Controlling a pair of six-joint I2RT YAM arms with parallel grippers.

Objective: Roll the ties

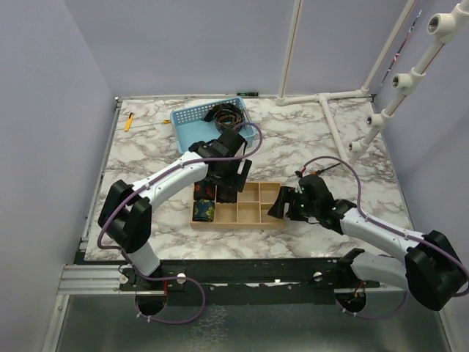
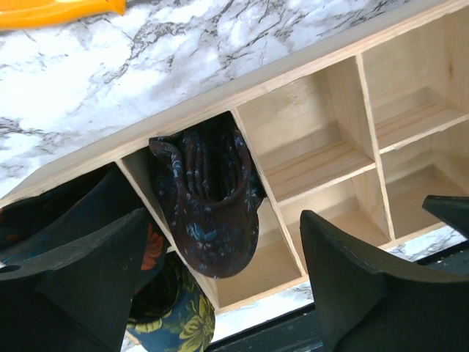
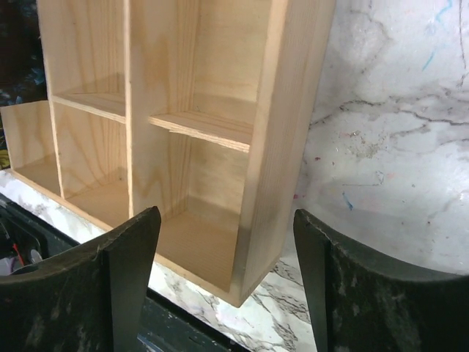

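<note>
In the wooden box [image 1: 242,224], a dark rolled tie [image 2: 212,213] with a faint blue pattern sits in a compartment, its loops standing up and its lower end bulging over the middle. A second rolled tie [image 2: 95,220] with orange flowers fills the compartment to its left, and a yellow-flowered tie [image 2: 183,315] lies below that one. Spread wide above the dark tie, my left gripper is open and holds nothing. My right gripper stands open at the box's front right corner, with the side wall between its fingers but apart from them, as far as shows.
A blue basket [image 1: 192,133] with several coiled dark ties [image 1: 229,117] stands behind the box. An orange-handled tool [image 1: 129,122] lies at the back left. The right-hand compartments [image 1: 250,192] are empty, and marble table shows free on both sides.
</note>
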